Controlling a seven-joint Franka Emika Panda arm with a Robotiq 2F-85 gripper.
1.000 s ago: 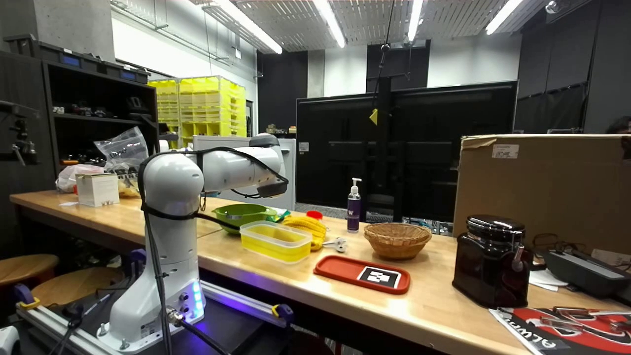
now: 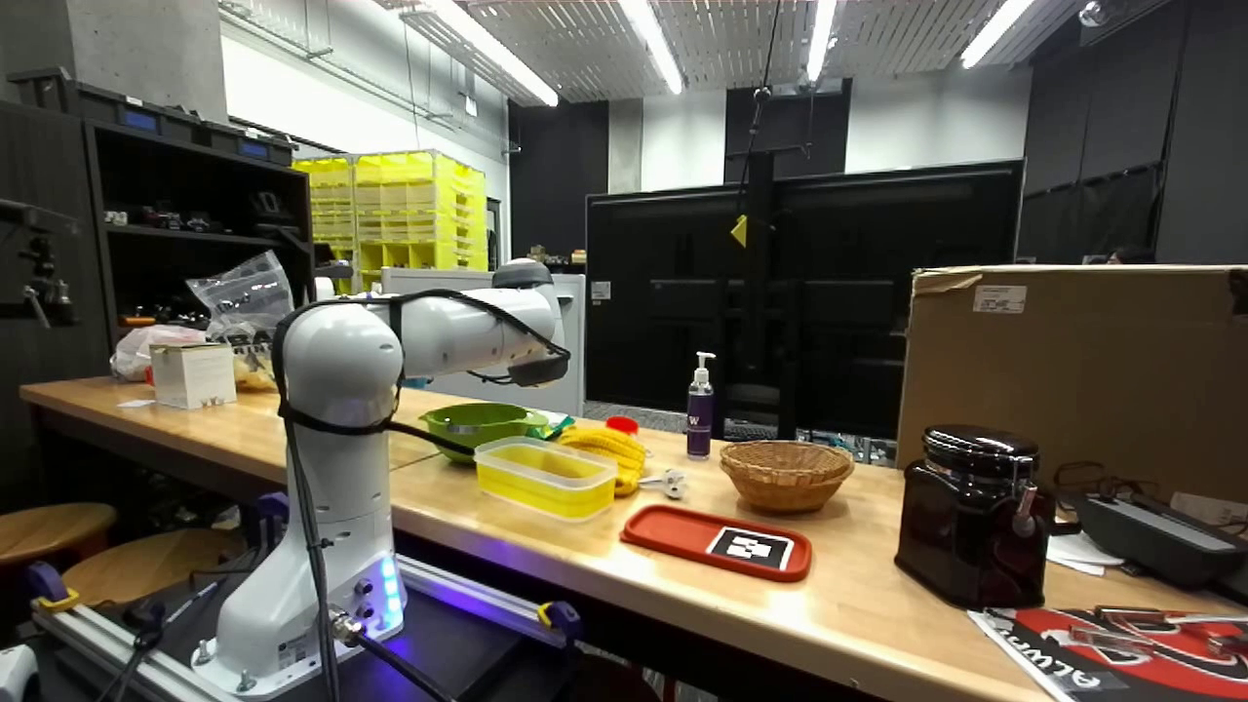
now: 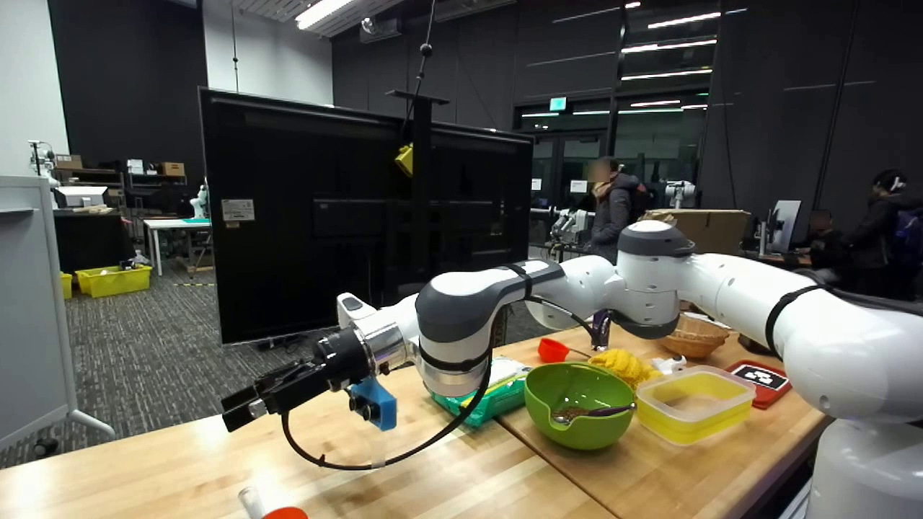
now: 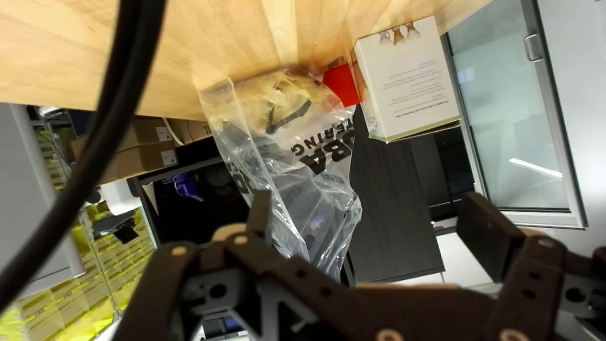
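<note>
My gripper is open, its two dark fingers wide apart with nothing held between them. In exterior view 2 the gripper [image 3: 238, 411] reaches out over the left part of the table, clear of its surface. Ahead of it in the wrist view stand a clear plastic bag [image 4: 318, 187] with black lettering and a white box [image 4: 406, 82], both at a distance. A red thing [image 4: 342, 85] shows between bag and box. The green bowl [image 3: 562, 389] holds a spoon and some small brown contents. To its right sits a yellow-tinted container [image 3: 692, 424]. Exterior view 1 hides the gripper behind the arm.
A red tray [image 2: 673, 532], wicker basket [image 2: 786, 474], pump bottle [image 2: 699, 409], yellow cloth [image 2: 608, 443] and dark canister [image 2: 977, 515] occupy the table's other half. A green packet [image 3: 471, 402] lies beside the bowl. An orange-red scoop [image 3: 285, 513] is at the lower frame edge.
The arm looks almost unmoved, with a slight shift in the cable near its wrist. Table objects stay where they were. A person's head behind the cardboard box has moved left.
</note>
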